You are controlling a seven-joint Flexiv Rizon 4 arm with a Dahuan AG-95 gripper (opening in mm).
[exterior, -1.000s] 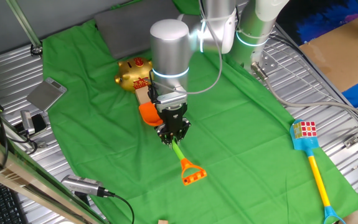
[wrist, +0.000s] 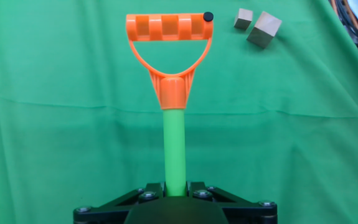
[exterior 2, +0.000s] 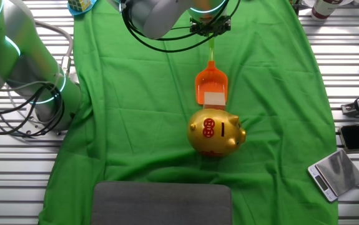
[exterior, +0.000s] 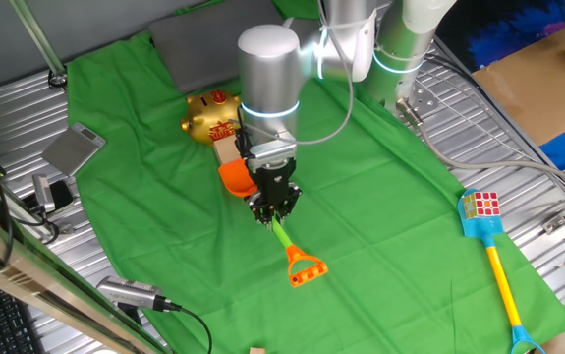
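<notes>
A toy shovel with an orange blade (exterior 2: 211, 84), a green shaft (wrist: 174, 146) and an orange D-shaped grip (wrist: 170, 28) spans the cloth's middle. My gripper (exterior: 274, 218) is shut on the green shaft, which runs between its fingers in the wrist view. The fingertips themselves are mostly hidden there. At the blade's front edge is a wooden block (exterior 2: 214, 99); whether it rests on the blade or only against it, I cannot tell. Right behind the block stands a golden piggy bank (exterior 2: 213, 134).
A blue shovel with a yellow shaft (exterior: 501, 282) lies at the right edge, a Rubik's cube (exterior: 480, 205) on its blade. Two small blocks (wrist: 264, 29) sit beyond the orange grip. A dark grey pad (exterior 2: 162, 203) and a scale (exterior 2: 336, 175) lie farther off. Green cloth is clear on both sides.
The orange grip has shifted slightly up and to the right in exterior view 1, with my gripper moving a little the same way. The piggy bank and the blue shovel have stayed put.
</notes>
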